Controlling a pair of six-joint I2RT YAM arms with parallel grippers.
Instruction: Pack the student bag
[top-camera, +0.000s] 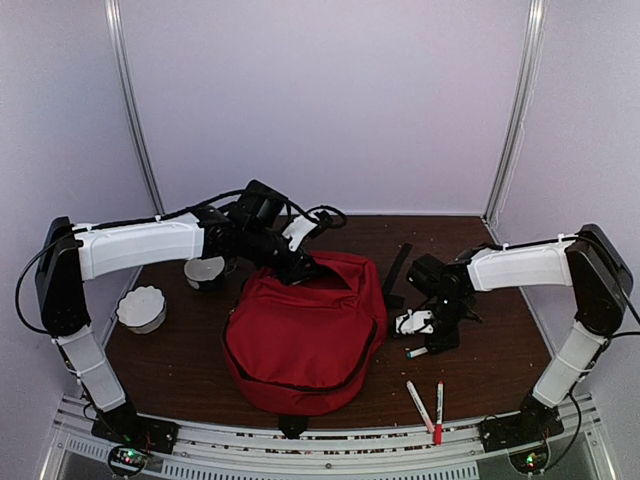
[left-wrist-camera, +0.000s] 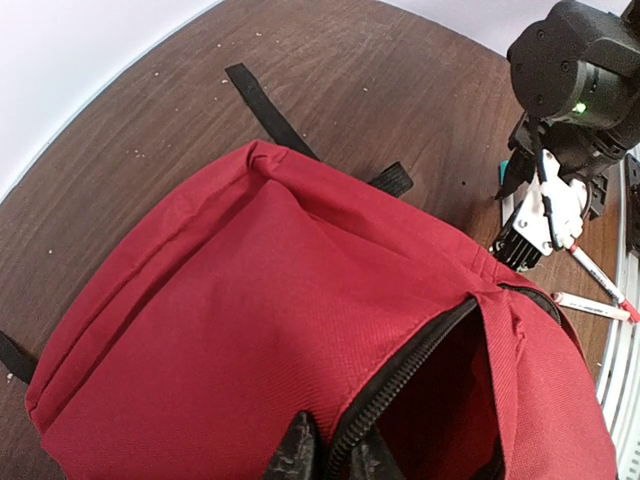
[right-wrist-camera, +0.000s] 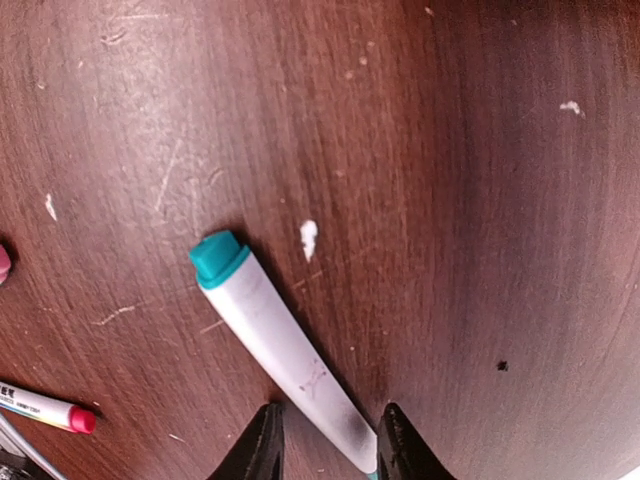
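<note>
The red bag (top-camera: 308, 340) lies in the middle of the table with its zipped mouth partly open at the back. At that mouth my left gripper (top-camera: 298, 277) has its fingers on either side of the black zip edge (left-wrist-camera: 405, 375) in the left wrist view. How firmly they close on it is hard to see. On the right, a white marker (right-wrist-camera: 290, 345) with a teal cap rests on the table. My right gripper is open above it, its fingertips to either side of the marker's lower end.
Two more white markers, one (top-camera: 419, 405) pinkish and one (top-camera: 439, 405) with a red cap, lie by the front edge. A white scalloped cup (top-camera: 142, 309) and another white-topped container (top-camera: 205, 271) stand left of the bag. Clear table lies behind the right arm.
</note>
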